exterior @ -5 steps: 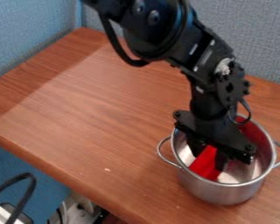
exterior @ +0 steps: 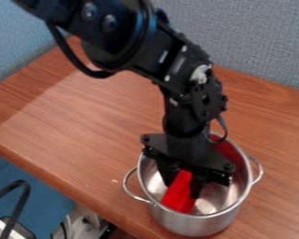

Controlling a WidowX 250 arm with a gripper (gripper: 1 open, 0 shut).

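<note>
A steel pot (exterior: 219, 210) with two side handles stands near the right front of the wooden table. My black gripper (exterior: 190, 177) reaches down into it and is shut on a red object (exterior: 178, 194) inside. The arm hides much of that object and of the pot's interior; a red patch also shows at the back of the pot.
The wooden table (exterior: 78, 121) is clear at the left and behind. Grey-blue partitions (exterior: 252, 37) border it at the back and left. Black cables and some white gear lie beyond the front-left edge.
My arm, the pot and the red object in it have moved left across the table, toward the front-left edge.
</note>
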